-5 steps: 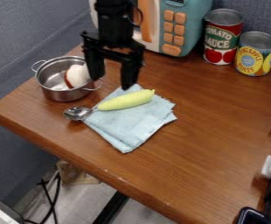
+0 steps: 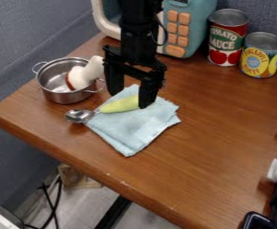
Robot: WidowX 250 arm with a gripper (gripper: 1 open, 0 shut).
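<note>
My black gripper (image 2: 132,89) hangs from the top of the view, its fingers lowered to either side of a yellow corn-like vegetable (image 2: 121,106) lying on a pale blue cloth (image 2: 138,134). Whether the fingers touch or hold it is hard to tell. A steel spoon (image 2: 79,116) rests at the cloth's left edge. A steel pot (image 2: 55,90) with pale items inside stands to the left, behind the spoon.
A sauce can (image 2: 227,38) and a yellow can (image 2: 262,56) stand at the back right, beside a toy microwave (image 2: 191,27). A dark appliance (image 2: 272,192) lines the right edge. The table's (image 2: 213,134) right middle is clear.
The gripper has come down and toward the front, over the yellow vegetable, which it now partly hides.
</note>
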